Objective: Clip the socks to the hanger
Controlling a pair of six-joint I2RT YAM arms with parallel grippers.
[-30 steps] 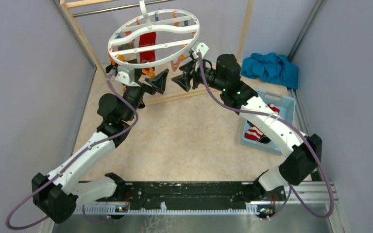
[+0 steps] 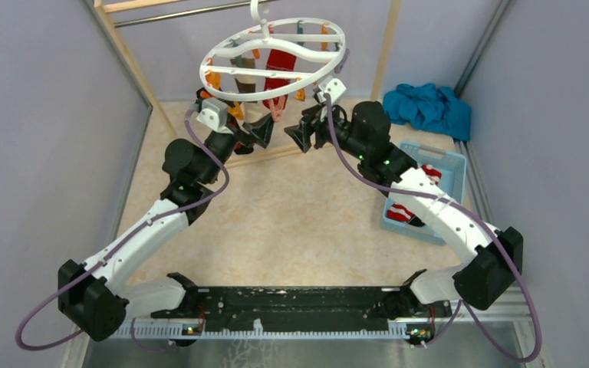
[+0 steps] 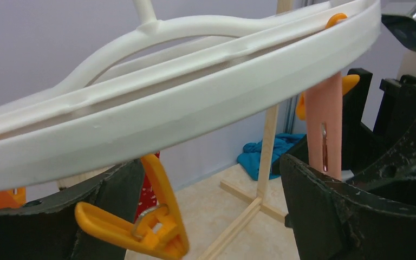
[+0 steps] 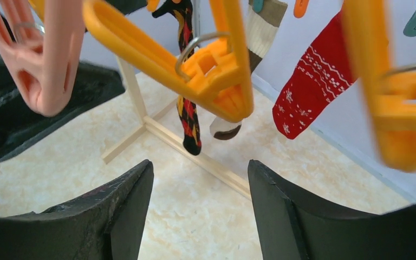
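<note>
The white round hanger (image 2: 272, 94) hangs at the top centre with orange, pink and teal clips; a red sock (image 4: 314, 81), a grey-white sock and a patterned sock (image 4: 188, 124) hang below it. My left gripper (image 2: 258, 130) stands open just under the front rim, with an orange clip (image 3: 162, 227) between its spread fingers in the left wrist view, not visibly gripped. My right gripper (image 2: 297, 133) is open beside it, facing left; in the right wrist view orange clips and a pink clip (image 4: 54, 81) hang above its empty fingers.
A blue bin (image 2: 452, 176) with striped socks stands at the right, behind the right arm. A bunched blue cloth (image 2: 427, 111) lies at the back right. A wooden stand (image 2: 387, 46) frames the back. The centre of the table is clear.
The hanger has shifted to the right and turned a little. Both arms have moved right along with it.
</note>
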